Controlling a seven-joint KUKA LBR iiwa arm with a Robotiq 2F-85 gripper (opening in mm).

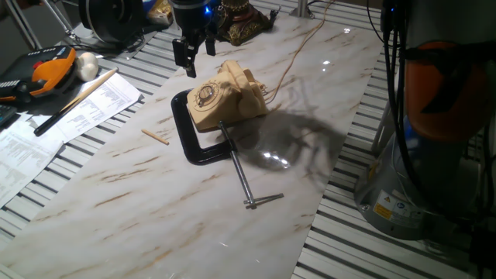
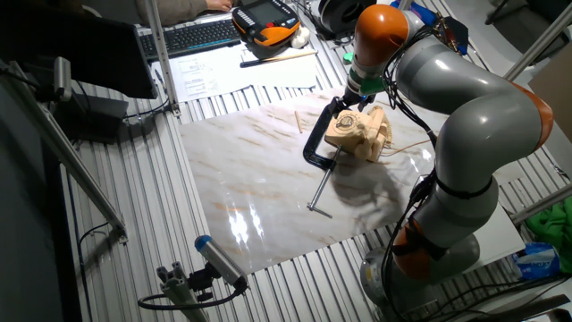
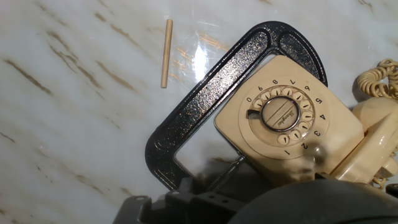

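A cream rotary telephone (image 1: pixel 225 94) sits on the marbled board, leaning over part of a black C-clamp (image 1: pixel 184 132). The clamp's steel screw and cross handle (image 1: pixel 246 186) stretch toward the front of the board. In the wrist view the phone's dial (image 3: pixel 280 115) faces the camera, with the clamp frame (image 3: pixel 211 87) running around its upper left side. My gripper (image 1: pixel 191 63) hangs above the board, just behind the phone's upper left edge. Its dark parts (image 3: pixel 180 208) fill the bottom of the wrist view, and how its fingers stand is unclear.
A short wooden stick (image 1: pixel 154 136) lies left of the clamp. An ornate dark object (image 1: pixel 242 23) stands behind the phone, whose cord (image 1: pixel 298 54) trails backward. Papers (image 2: pixel 201 73) and an orange-black device (image 2: pixel 265 25) occupy the far side. The board's near part is bare.
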